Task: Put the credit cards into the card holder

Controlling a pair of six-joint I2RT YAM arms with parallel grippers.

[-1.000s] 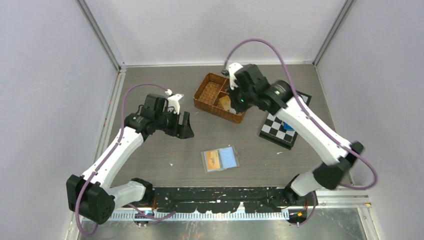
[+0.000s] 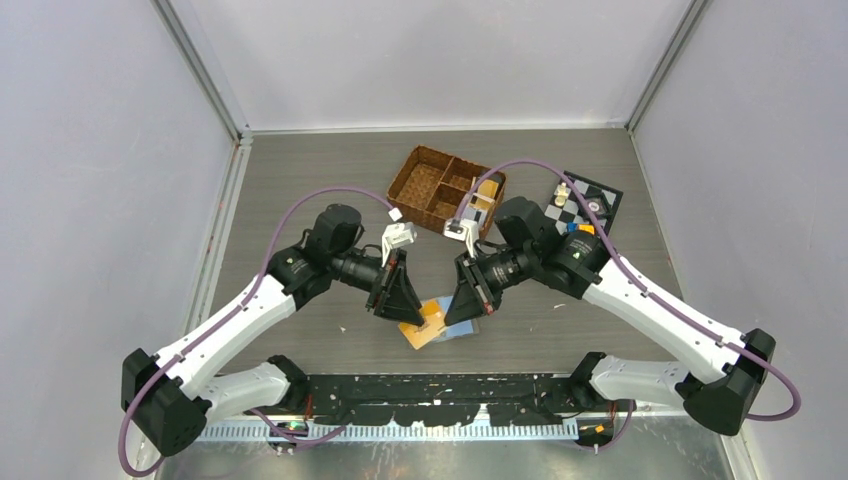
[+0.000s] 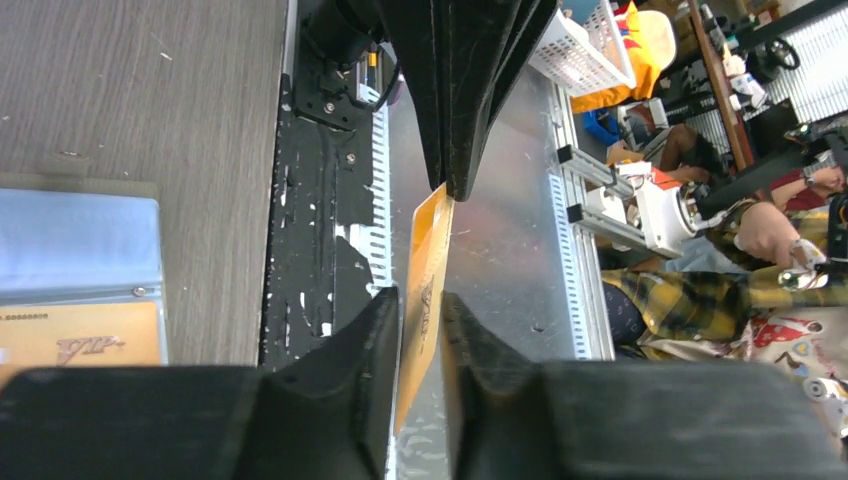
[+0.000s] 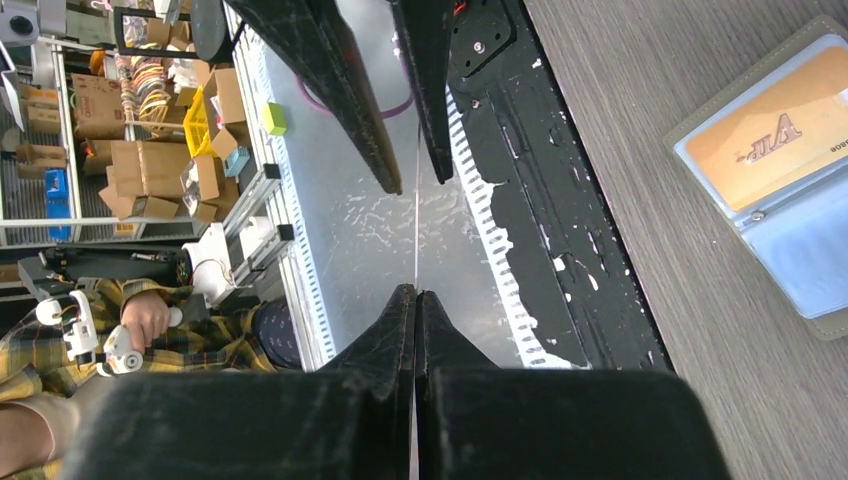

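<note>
An orange card [image 2: 422, 326] hangs between the two grippers above the holder. My right gripper is shut on one end of it; seen edge-on in the right wrist view, the card [image 4: 417, 215] is just a thin pale line. My left gripper stands part open around the other end, a finger on each side of the card [image 3: 428, 280]. Below lies the card holder [image 2: 463, 329], spread open on the table. One side shows an orange card [image 4: 790, 130] behind clear plastic, the other a light blue pocket [image 3: 80, 240].
At the back, a brown wicker basket [image 2: 417, 176] has compartments, with cards [image 2: 484, 196] in the right one. A checkered board [image 2: 603, 196] carrying small items sits at the back right. Bare table surrounds the holder.
The right arm has come from the basket with an orange card to above the holder. The left gripper has moved in to meet it, and the card has tilted and swung toward the front.
</note>
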